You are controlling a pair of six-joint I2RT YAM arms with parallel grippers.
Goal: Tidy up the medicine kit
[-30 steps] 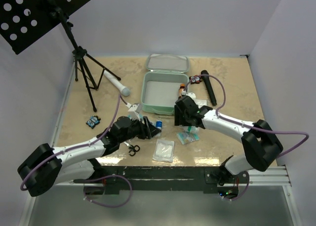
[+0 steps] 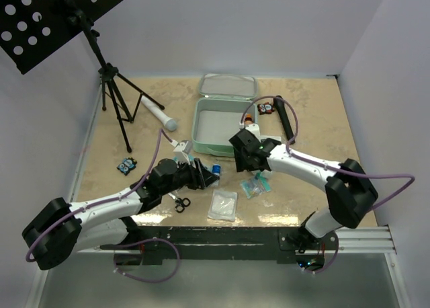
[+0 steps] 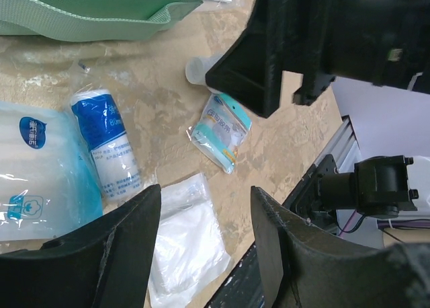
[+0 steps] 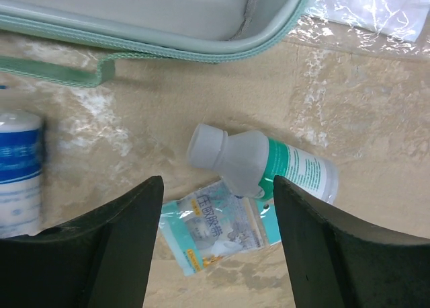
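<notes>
The green case (image 2: 224, 149) lies with its lid (image 2: 230, 85) folded back, its visible interior empty but for an orange bottle. In the right wrist view, a white bottle with a teal label (image 4: 295, 165) lies on its side, partly over a teal-edged packet (image 4: 213, 228). My right gripper is open above them, nothing between its fingers. A blue-and-white bottle (image 3: 111, 146) lies beside a clear, teal-tinted pouch (image 3: 47, 167). My left gripper is open over a flat white pouch (image 3: 185, 244), holding nothing. From above, the arms hide part of both bottles.
Scissors (image 2: 182, 204) lie near the left arm. The orange bottle (image 2: 248, 119) lies in the case, along its right side, and a clear bag (image 4: 376, 12) lies behind the teal-labelled bottle. A black rod (image 2: 283, 120), a white tube (image 2: 158, 113) and a tripod stand (image 2: 119, 106) flank the case. The far-right tabletop is clear.
The right arm has swung slightly left. More of the teal packet is uncovered in the top view. The left arm looks almost still.
</notes>
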